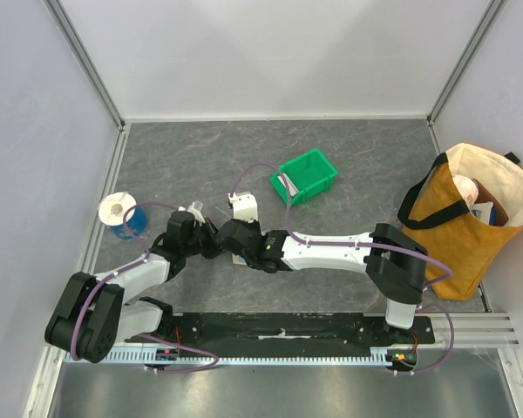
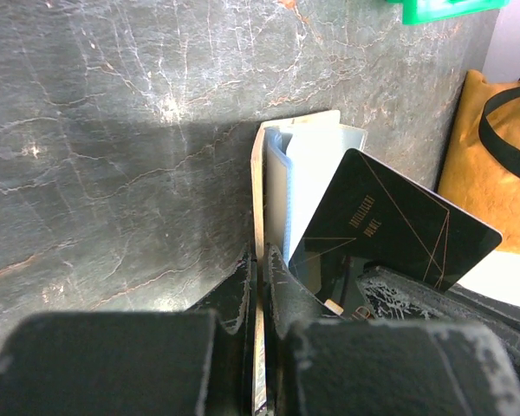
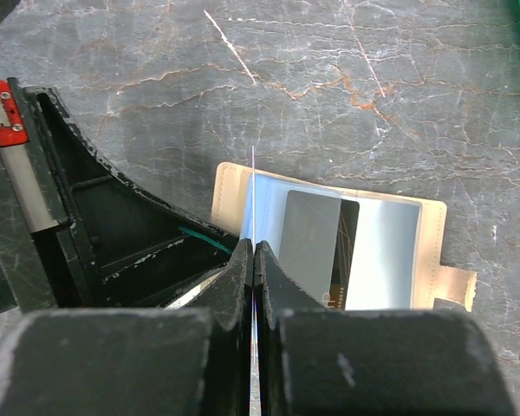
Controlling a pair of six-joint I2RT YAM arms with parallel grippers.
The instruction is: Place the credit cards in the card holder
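The tan card holder (image 3: 430,251) lies spread on the table, its clear and bluish sleeves facing up. A grey card (image 3: 308,238) and a dark strip beside it show inside the sleeves. My left gripper is shut on the holder's tan edge, which runs between its fingers. My right gripper is shut on a thin card, seen edge-on as a narrow line above the bluish sleeve. From the left wrist view this is a black card (image 2: 390,217), tilted beside the raised sleeve. Whether its lower edge is inside the sleeve, I cannot tell.
A green basket (image 1: 318,174) holding white cards (image 1: 288,185) stands behind the arms. At the left is a blue-and-white roll (image 1: 118,213); a yellow bag (image 1: 462,244) stands at the right. The grey table between them is mostly clear.
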